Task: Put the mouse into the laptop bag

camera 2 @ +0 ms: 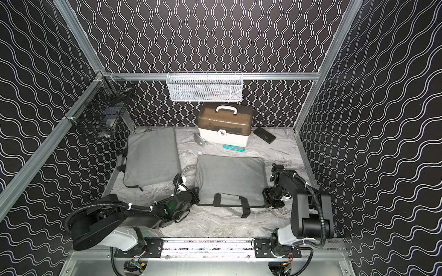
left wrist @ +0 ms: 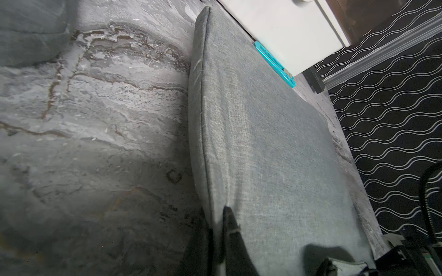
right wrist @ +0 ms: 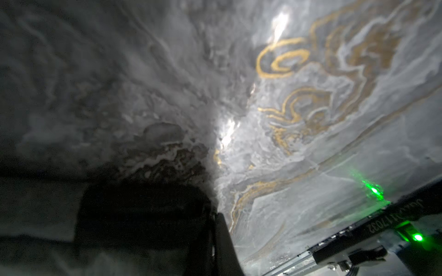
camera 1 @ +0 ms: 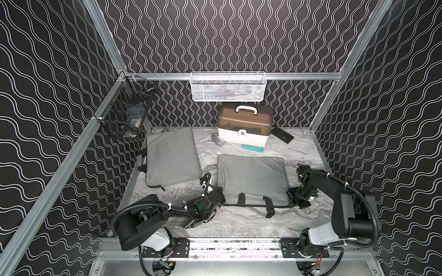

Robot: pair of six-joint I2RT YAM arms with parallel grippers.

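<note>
A grey laptop bag (camera 1: 253, 177) lies flat in the middle of the table, its black handles toward the front. My left gripper is shut on the bag's left edge, and the cloth is pinched between its fingers. At the bag's front right corner, my right gripper (camera 1: 292, 198) is shut. In the right wrist view its fingers (right wrist: 224, 246) touch a dark part of the bag; I cannot tell whether a thin edge is between them. A small silver rounded object (camera 1: 217, 139), perhaps the mouse, lies beside the storage box.
Another grey bag (camera 1: 172, 156) lies at the left. Behind stand a brown-lidded white box (camera 1: 244, 125), a teal cutter (camera 1: 252, 148) and a black flat item (camera 1: 282, 135). A white wire basket (camera 1: 228, 87) hangs on the back wall. The front strip of table is free.
</note>
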